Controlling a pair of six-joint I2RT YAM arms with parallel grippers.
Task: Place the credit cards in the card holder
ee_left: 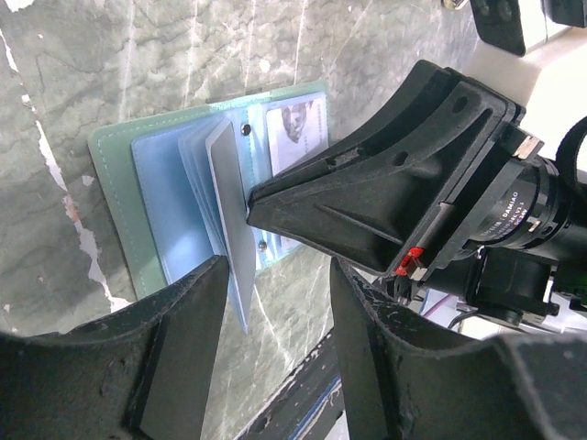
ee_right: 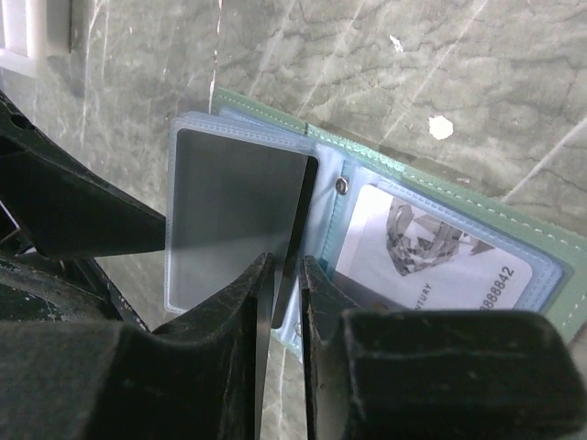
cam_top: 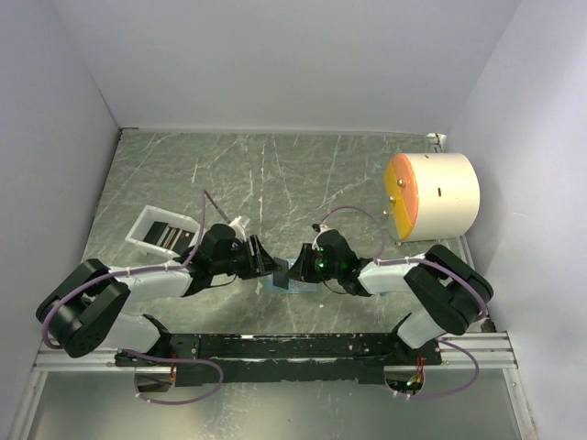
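The card holder (ee_right: 550,257) lies open on the marble table, green with clear sleeves. A white card (ee_right: 431,247) sits in one sleeve. A dark grey card sleeve is raised on its ring binding, seen almost edge-on in the left wrist view. My right gripper is at that sleeve's inner edge, fingertips close together; whether it grips anything is unclear. My left gripper stands open beside the sleeves, its fingertips either side of the lower part of the raised leaves.
A white tray (cam_top: 139,229) with dark cards stands at the left. A cream cylinder with a yellow-orange face (cam_top: 440,192) stands at the right rear. The table behind the grippers is clear.
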